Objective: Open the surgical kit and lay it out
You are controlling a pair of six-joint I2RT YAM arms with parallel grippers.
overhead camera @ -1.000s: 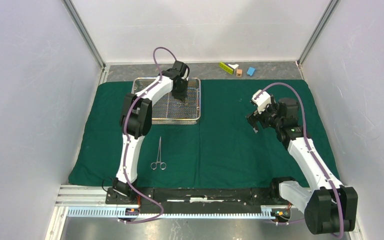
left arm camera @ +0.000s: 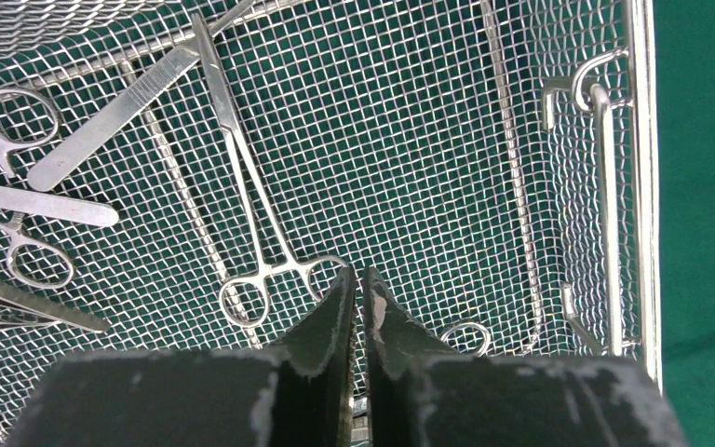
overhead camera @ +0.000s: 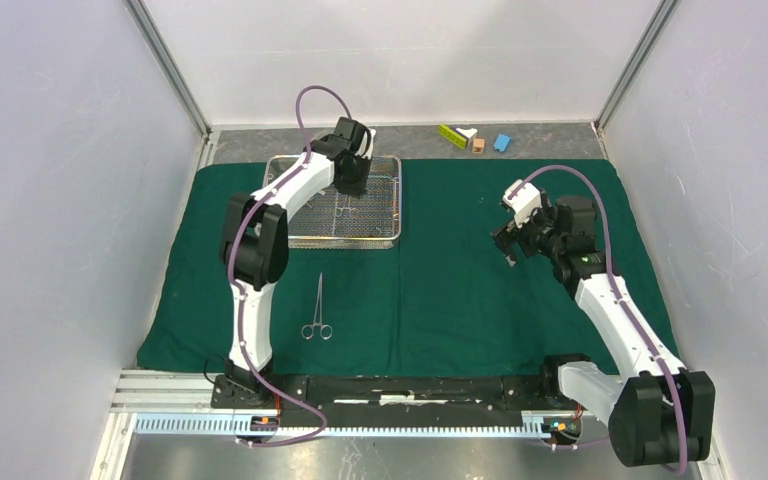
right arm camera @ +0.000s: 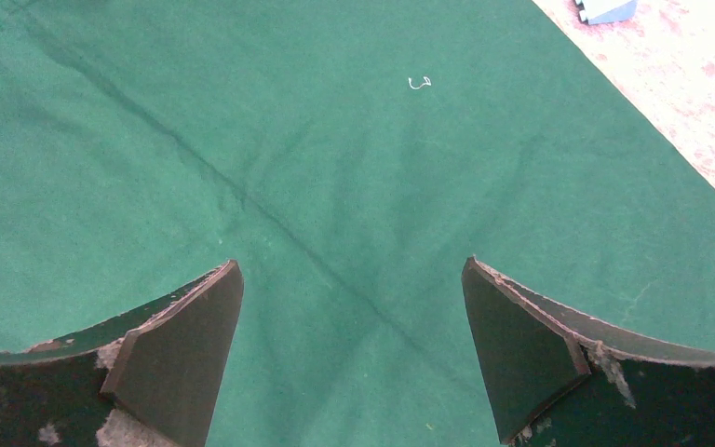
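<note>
The wire instrument basket (overhead camera: 397,200) stands on the green drape at the back left. My left gripper points down into it, fingers parted by a narrow gap through which mesh shows. A ring-handled clamp (left arm camera: 249,200) lies on the basket floor, one ring partly hidden behind a left fingertip. Left of it lie a flat-handled instrument (left arm camera: 102,130), more ring handles (left arm camera: 42,265) and serrated tweezers (left arm camera: 47,305). A ring-handled instrument (overhead camera: 318,310) lies on the drape in front of the basket. Over bare drape my right gripper hangs wide open and empty.
Green drape (overhead camera: 460,310) is free across the middle and right. A yellow-green block (overhead camera: 453,136), a small orange-brown block (overhead camera: 478,145) and a blue block (overhead camera: 502,142) sit on the grey strip behind it. The basket has a folded wire handle (left arm camera: 607,214).
My left arm has shifted away and back, now slightly left of where it was a second ago, still over the basket. The right arm and the instrument on the drape have stayed still.
</note>
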